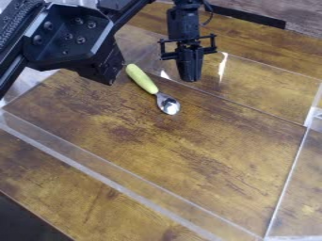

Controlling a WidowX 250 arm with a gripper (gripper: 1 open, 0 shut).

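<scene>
A spoon (168, 104) with a pale yellow-green handle lies on the wooden surface, its metal bowl toward the front right. The black gripper (190, 70) points down behind and to the right of the spoon, apart from it, with its fingers close together and nothing visible between them.
Clear plastic walls (265, 106) border the wooden area around the spoon, with another clear panel at the right. The black arm fills the upper left. The middle and front of the surface are bare.
</scene>
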